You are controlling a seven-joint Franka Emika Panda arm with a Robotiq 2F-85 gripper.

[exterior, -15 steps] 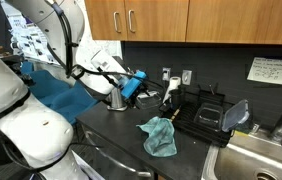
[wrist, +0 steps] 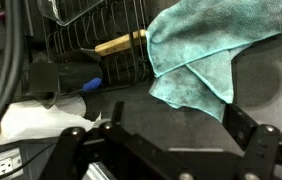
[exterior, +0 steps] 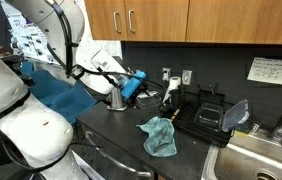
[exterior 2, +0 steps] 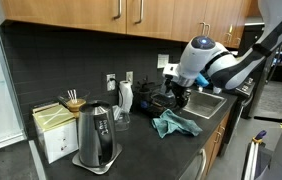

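Observation:
A teal cloth (exterior: pixel 159 136) lies crumpled on the dark counter, left of the dish rack. It fills the upper right of the wrist view, one corner hanging down toward the fingers. My gripper is open, its two dark fingers wide apart at the bottom of that view, with only bare counter and the cloth's lower corner between them. In exterior view 2 the arm reaches in from the right, and the cloth (exterior 2: pixel 176 123) rests on the counter below it.
A black dish rack (exterior: pixel 203 116) stands beside the cloth, with a sink (exterior: pixel 251 160) to its right. At the other end of the counter are a kettle (exterior 2: pixel 98 133) and a box (exterior 2: pixel 56 134). Bare counter (exterior 2: pixel 151 148) lies in front of the cloth.

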